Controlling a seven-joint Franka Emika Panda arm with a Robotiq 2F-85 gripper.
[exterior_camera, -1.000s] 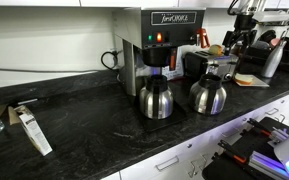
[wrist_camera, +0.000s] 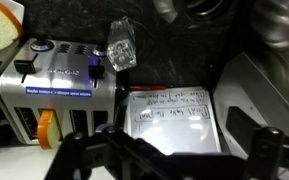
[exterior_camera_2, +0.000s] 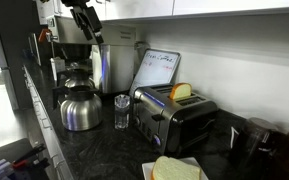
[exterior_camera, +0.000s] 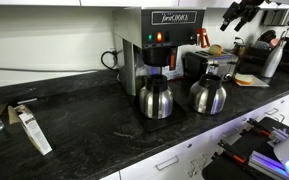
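Note:
A silver toaster [exterior_camera_2: 172,118] stands on the dark counter, a slice of bread [exterior_camera_2: 180,91] poking from its top slot. In the wrist view the toaster [wrist_camera: 69,88] lies to the left, with the bread's orange edge [wrist_camera: 46,130] toward the bottom. Another bread slice [exterior_camera_2: 174,170] rests on a white plate near the front of exterior view 2. High over the counter, apart from everything, my gripper is open with nothing between its fingers. Exterior view 1 shows it at the top right, above the toaster [exterior_camera: 209,65].
A clear glass [exterior_camera_2: 122,110] stands beside the toaster. Behind it leans a white board with writing [exterior_camera_2: 156,70]. A coffee maker [exterior_camera: 164,30] and two steel carafes, one nearer the toaster [exterior_camera: 207,95], occupy the counter. The left counter is mostly clear.
Over the last second my gripper has risen from near the toaster to well above the counter. The toaster, bread and carafes have stayed in place.

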